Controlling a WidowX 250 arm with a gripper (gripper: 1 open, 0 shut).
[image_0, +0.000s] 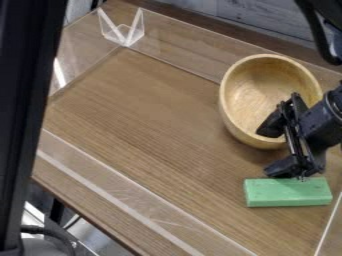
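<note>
A wooden bowl (245, 85) stands on the wooden table at the right. My black gripper (286, 143) is at the bowl's front right, reaching in from the right edge, its fingers spread part way apart; whether anything is between them I cannot tell. Just below the gripper lies a green block (281, 193).
The table (140, 130) is clear across the middle and left. Clear plastic strips run along its edges, with a small clear bracket (122, 30) at the far left back. A dark frame fills the left edge.
</note>
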